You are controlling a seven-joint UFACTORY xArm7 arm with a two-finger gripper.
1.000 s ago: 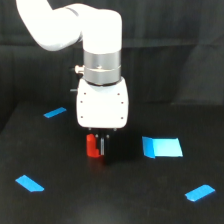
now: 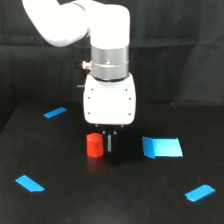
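A small red block stands on the dark table, left of the middle in the camera view. My white gripper points down from above, its fingers low and just to the right of the block. The fingers are dark against the dark background, so how wide they stand and whether they touch the block cannot be made out.
A light blue folded piece lies to the right of the gripper. Blue tape strips mark the table at front left, front right and back left. The front middle is clear.
My gripper has shifted a little to the right. The red block, partly covered by a finger before, now shows more fully and stands in about the same place.
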